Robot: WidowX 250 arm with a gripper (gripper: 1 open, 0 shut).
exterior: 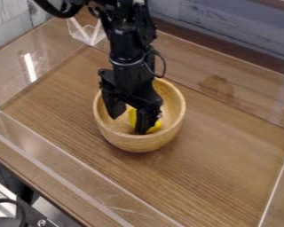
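Observation:
A light wooden bowl [169, 133] sits in the middle of the table. My black gripper [138, 103] is down inside it, its fingers open over a yellow object [148, 124] on the bowl's floor. The gripper hides part of that object, so I cannot tell whether the fingers touch it.
The wooden table [216, 177] is clear to the right and at the front. A clear plastic item [85, 28] stands at the back left. A pale wall edge runs along the back right, and a black cable lies at the lower left.

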